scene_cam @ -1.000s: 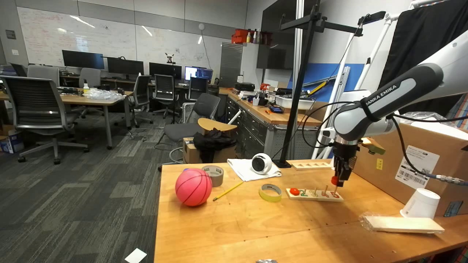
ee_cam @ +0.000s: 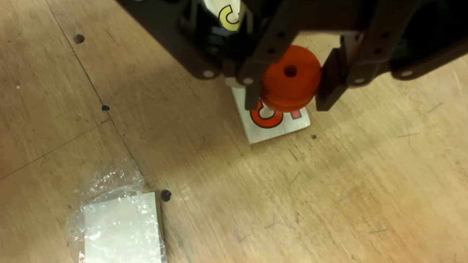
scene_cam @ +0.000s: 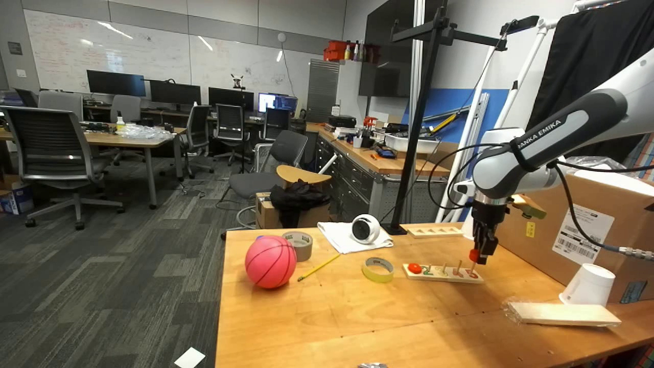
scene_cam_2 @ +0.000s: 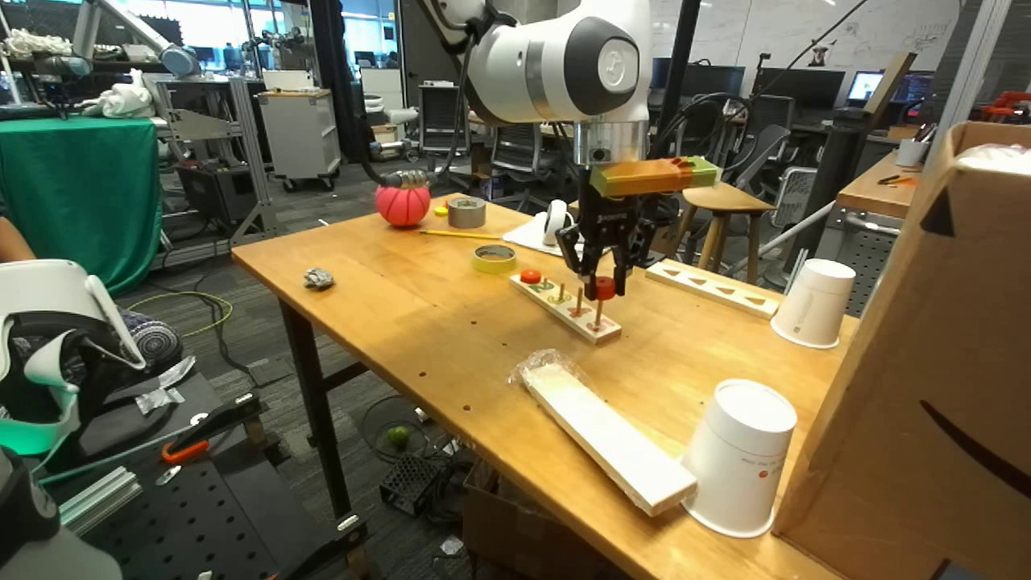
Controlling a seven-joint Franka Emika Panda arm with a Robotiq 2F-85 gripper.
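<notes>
My gripper (scene_cam_2: pixel 605 288) is shut on two stacked red wooden discs (ee_cam: pixel 291 81), one finger on each side; a small round hole shows in the top one. Below it is a pale peg board (scene_cam: pixel 442 278) with printed numbers and a row of thin pegs. The held discs are at the top of the end peg (scene_cam_2: pixel 599 315), nearest the board's right end in exterior view 1. Whether the peg's tip is inside the hole I cannot tell. At the other end of the board, another red piece (scene_cam: pixel 415 268) sits low.
A plastic-wrapped wooden slab (scene_cam_2: pixel 604 430) and white cups (scene_cam_2: pixel 742 454) lie toward the big cardboard box (scene_cam_2: pixel 918 367). Yellow tape (scene_cam: pixel 378 270), a pencil (scene_cam: pixel 319 268) and a pink ball (scene_cam: pixel 270 261) are left of the board in exterior view 1. Bare table lies in front.
In exterior view 1, my gripper and the held discs have moved to the right. The peg board has slid slightly the same way. The tape, ball and slab stand where they were.
</notes>
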